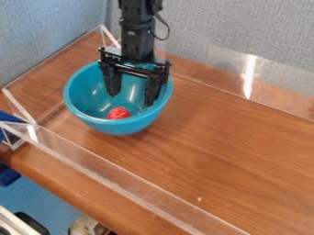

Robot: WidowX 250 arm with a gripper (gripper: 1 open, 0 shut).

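My black gripper (132,84) reaches down from the top into a turquoise bowl (87,103) on the wooden table (221,156). Its two fingers stand open, spread apart inside the bowl. A small red textured ball, perhaps a strawberry (119,113), rests on the bowl's floor toward the front, below the fingers and with nothing visibly holding it.
Clear plastic walls edge the table, and grey textured panels stand behind. A blue object (9,130) with white strips sits at the left edge. The table to the bowl's right is clear.
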